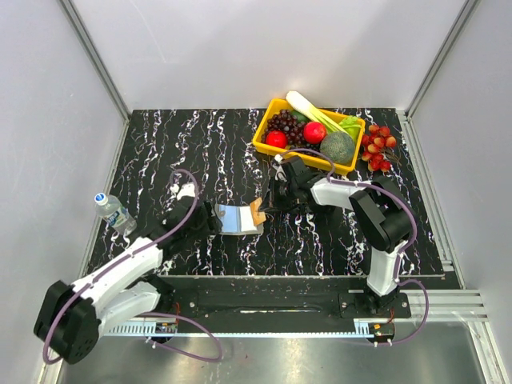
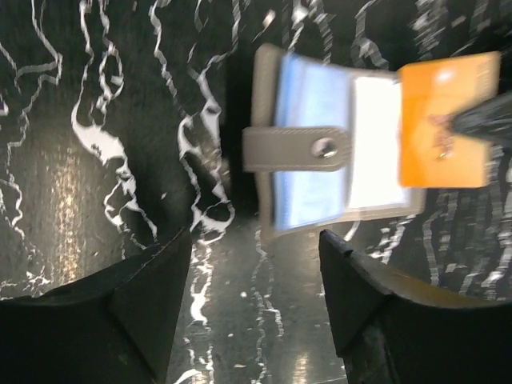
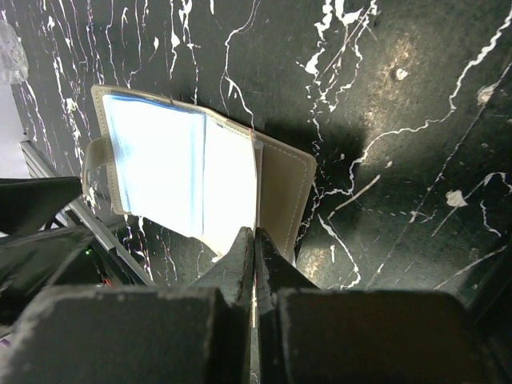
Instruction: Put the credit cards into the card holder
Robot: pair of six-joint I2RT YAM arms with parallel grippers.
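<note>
The grey-brown card holder [image 1: 250,230] lies opened flat at mid-table, with pale blue and white inner faces; its strap with a snap [image 2: 296,149] shows in the left wrist view. An orange card [image 2: 444,120] stands tilted over the holder's right part. My right gripper [image 1: 265,209] is shut on this card, which appears almost edge-on between the fingertips in the right wrist view. Whether the card's lower edge sits in a slot cannot be told. My left gripper is open and empty, just beside the holder's strap side.
A yellow basket [image 1: 261,146] of fruit and vegetables stands at the back right, close behind the right arm. Red fruit [image 1: 378,149] lies beside it. A water bottle [image 1: 116,214] is at the far left. The front-right and back-left table areas are clear.
</note>
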